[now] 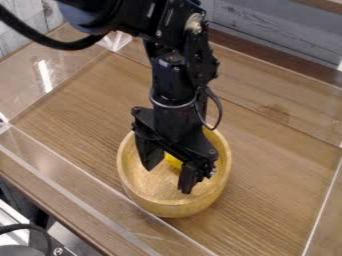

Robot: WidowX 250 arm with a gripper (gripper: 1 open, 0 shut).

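My black gripper (171, 160) reaches down from the top into a pale wooden bowl (164, 207) in the lower middle of the camera view. Its two fingers are spread apart inside the bowl, over a small yellow object (175, 163) that is partly hidden behind them. Whether the fingers touch it cannot be told.
The wooden tabletop (273, 150) is clear to the left and right of the bowl. A pale wall runs along the back right. Dark cables show at the top left and bottom left.
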